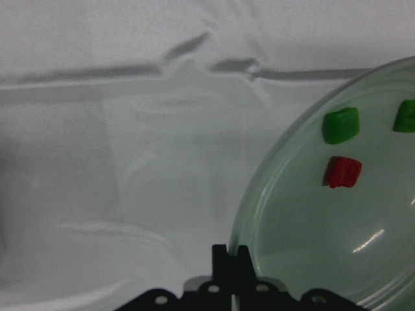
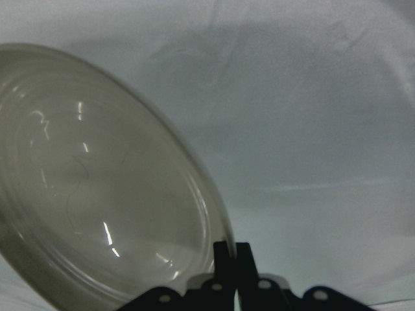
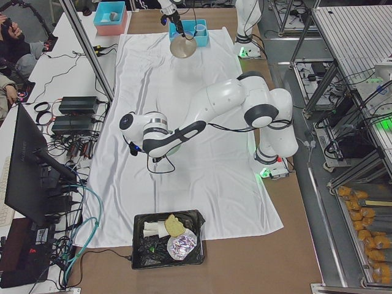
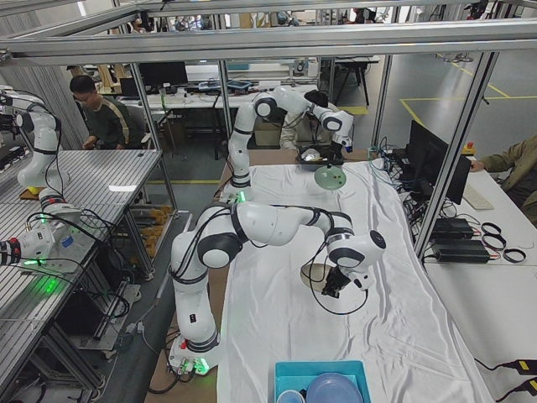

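My left gripper is shut on the rim of a pale green plate [image 1: 305, 220] with small green pieces [image 1: 340, 125] and a red piece [image 1: 342, 172] on it. In the camera left view this plate is largely hidden under the left arm. My right gripper is shut on the rim of a beige plate [image 2: 110, 181], seen empty in the right wrist view. In the camera left view that plate [image 3: 182, 50] is at the far end, by a blue bin [image 3: 201, 39].
A black tray [image 3: 150, 257] with white items, a yellow piece and a foil-covered round item is at the near end. The white cloth [image 3: 233, 208] is largely clear. A monitor and cables line the left side; metal frames surround the table.
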